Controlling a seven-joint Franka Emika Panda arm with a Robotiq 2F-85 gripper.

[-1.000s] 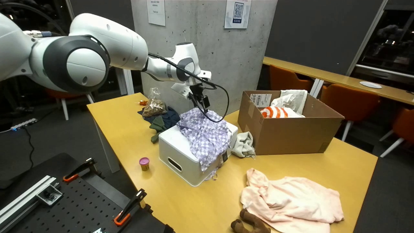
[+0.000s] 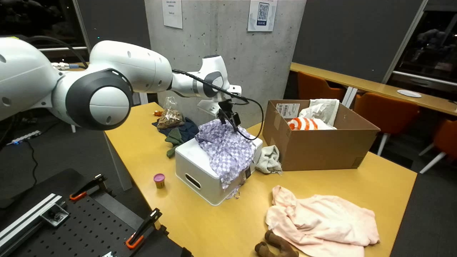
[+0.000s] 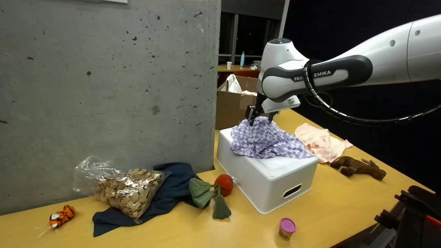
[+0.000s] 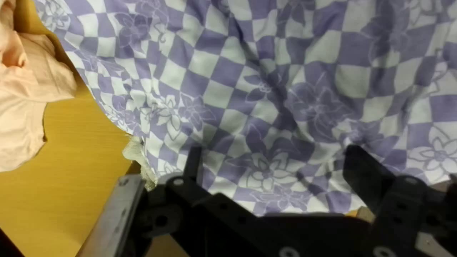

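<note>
A purple-and-white checked cloth with flowers (image 2: 227, 147) lies crumpled over the top of a white box (image 2: 195, 160), one side hanging down its face toward the table. My gripper is open just over the cloth, pointing down. In the wrist view its two black fingers stand wide apart, with the cloth spread beneath and between them. Exterior view 2 shows the gripper (image 3: 261, 120) at the cloth's raised far part (image 3: 260, 128); whether the fingertips touch the fabric I cannot tell.
Right of the white box stands an open cardboard box (image 2: 325, 147) holding cloths, with a grey cloth (image 2: 269, 159) between them. A pink garment (image 2: 321, 220), brown plush (image 2: 278, 245) and purple-lidded tub (image 2: 159, 180) lie nearer. Behind are a bag (image 3: 130, 188) and dark cloth (image 3: 171, 194).
The gripper has come down and slightly right, from above the cloth to close against it. The cloth and the box look unmoved.
</note>
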